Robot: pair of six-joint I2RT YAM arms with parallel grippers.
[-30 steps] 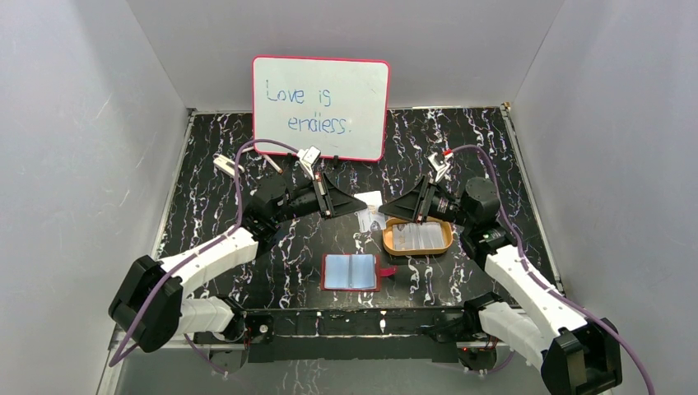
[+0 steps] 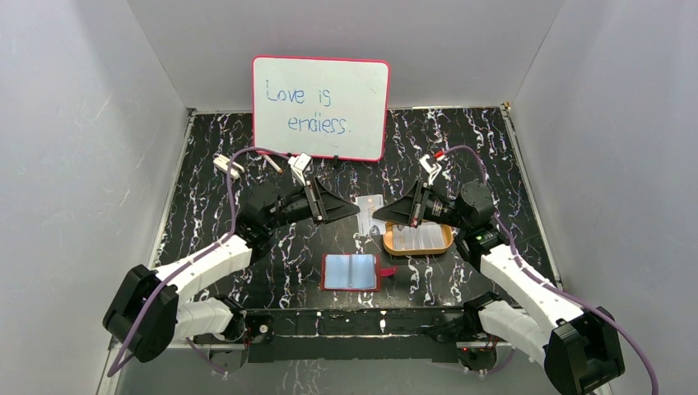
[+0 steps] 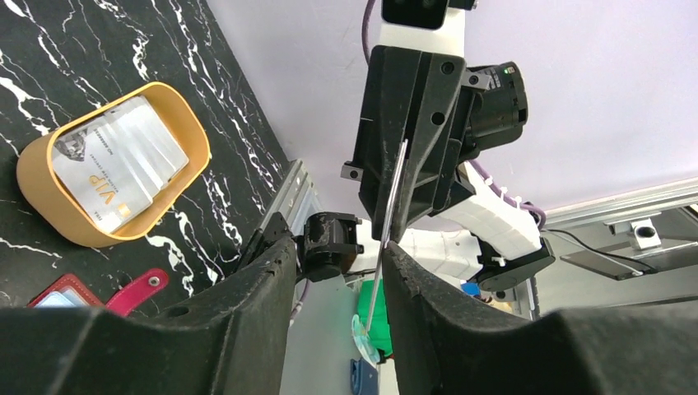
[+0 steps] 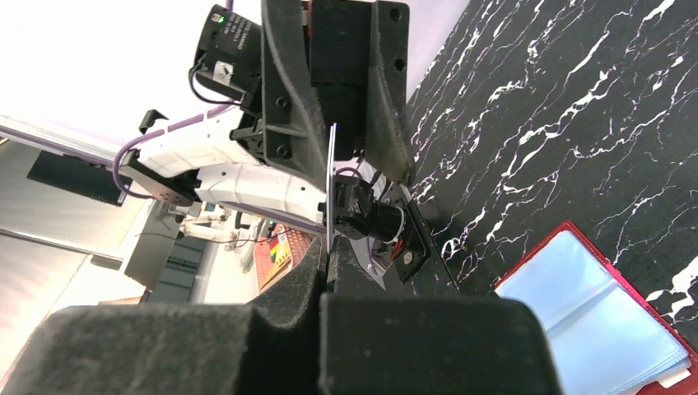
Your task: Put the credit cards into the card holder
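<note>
In the right wrist view my right gripper is shut on a thin card [image 4: 331, 189], seen edge-on. My left gripper faces it with its fingers apart; the card also shows edge-on in the left wrist view. The red card holder [image 2: 350, 271], with pale blue sleeves, lies open at the table's front middle. A tan container [image 3: 37, 177] holding cards [image 3: 119, 164] sits just right of and behind it, below my right arm.
A whiteboard [image 2: 320, 90] with writing stands at the back. A pale object [image 2: 226, 164] lies at the back left. Bare marble table [image 2: 436, 280] shows around the holder.
My right gripper has shifted slightly left since about a second ago.
</note>
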